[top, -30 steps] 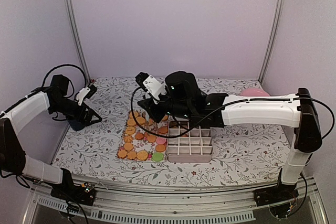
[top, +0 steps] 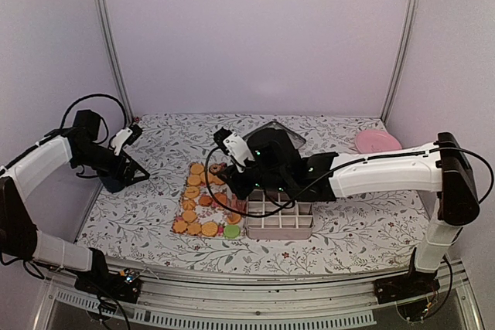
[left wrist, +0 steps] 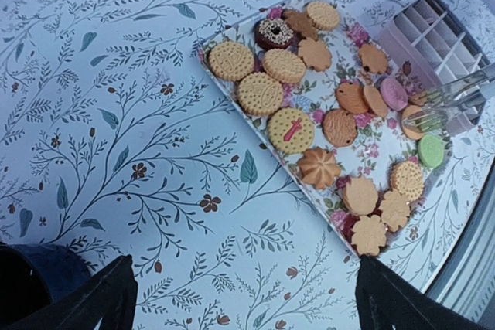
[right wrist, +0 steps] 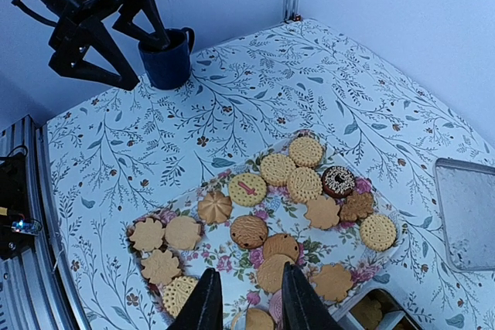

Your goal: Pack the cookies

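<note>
Many cookies lie on a flowered tray (left wrist: 263, 125); among them are a dark ring cookie (left wrist: 274, 33), a pink cookie (left wrist: 394, 93) and a green cookie (left wrist: 431, 151). Beside the tray stands a pink divided box (top: 279, 233), with a cookie (right wrist: 368, 312) in one compartment. My right gripper is low over the tray's box side, its clear fingers (left wrist: 456, 102) partly open around a small tan cookie (right wrist: 257, 319) next to the pink one. Whether they touch it I cannot tell. Well to the left of the tray, my left gripper (top: 141, 154) stands open and empty.
A dark blue mug (right wrist: 166, 59) stands below the left gripper. Behind the box lies a grey metal tray (right wrist: 472, 214), and a pink plate (top: 377, 141) is at the back right. The patterned table is clear between mug and cookies.
My right gripper has moved right over the tray, toward the box. The left arm has stayed still.
</note>
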